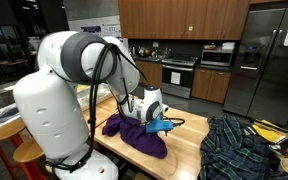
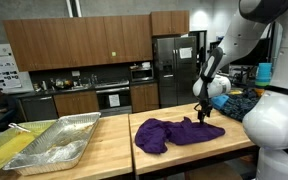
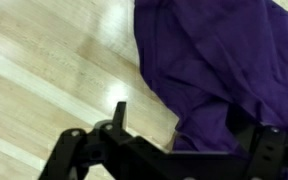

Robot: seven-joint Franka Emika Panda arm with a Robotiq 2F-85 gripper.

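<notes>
A purple cloth (image 1: 136, 136) lies crumpled on the wooden table. In exterior view 2 the same cloth (image 2: 174, 133) spreads across the tabletop with loose folds. My gripper is open over it, its two fingers (image 3: 117, 120) set wide apart. One edge of the cloth (image 3: 199, 85) passes between them in the wrist view, with bare wood to the left. Nothing is held. From the side, the gripper (image 2: 202, 116) appears just above the cloth; whether the fingertips touch it is hard to tell.
A dark, checked cloth heap (image 1: 234, 148) covers the table's right side. Foil trays stand at the left in exterior view 2. Bare tabletop (image 2: 119, 135) lies between foil trays and purple cloth. Stools (image 1: 29, 152) stand beside the table.
</notes>
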